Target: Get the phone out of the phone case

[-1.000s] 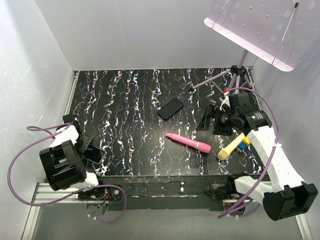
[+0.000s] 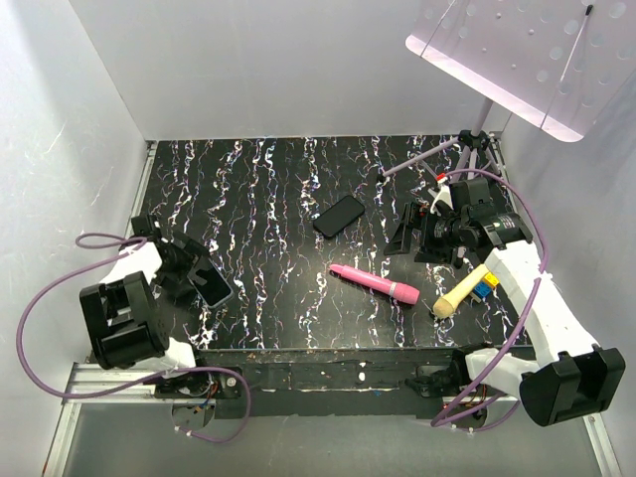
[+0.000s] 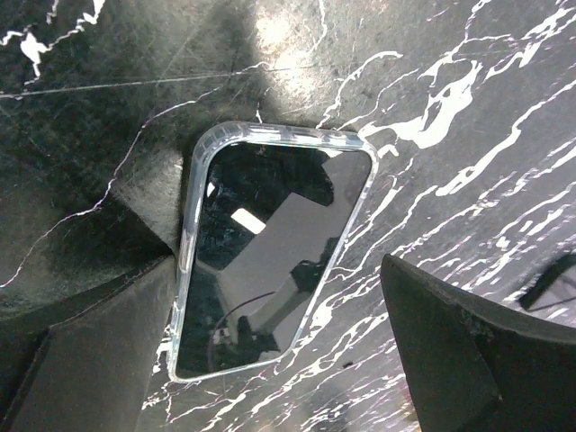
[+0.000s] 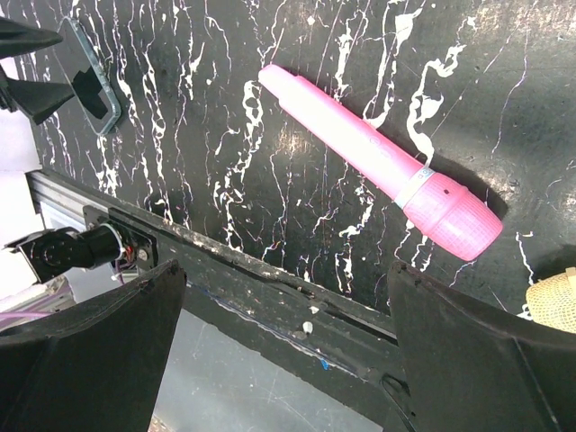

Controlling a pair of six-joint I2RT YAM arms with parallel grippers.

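Note:
A dark, glossy phone face (image 3: 270,261) shows inside the clear rim of a phone case (image 3: 192,211), lying flat on the marbled table. In the top view this cased phone (image 2: 211,285) is at the left side, its upper part near the left arm's fingers. My left gripper stands open above it, fingers on either side of its lower part; whether either finger touches the rim I cannot tell. Over the table's right half, my right gripper (image 2: 413,245) is open and empty, with a pink microphone-shaped object (image 4: 378,162) in its wrist view.
A separate black phone-shaped object (image 2: 339,216) lies at the table's middle. A yellowish handled object (image 2: 460,291) and a small blue-yellow item (image 2: 485,287) are by the right arm. A tripod leg (image 2: 422,159) stands at the back right. Free table lies right of the cased phone.
The cased phone has shifted up and slightly right in the top view and turned to point toward the lower right. My left gripper has moved rightward with it. The right arm has barely moved.

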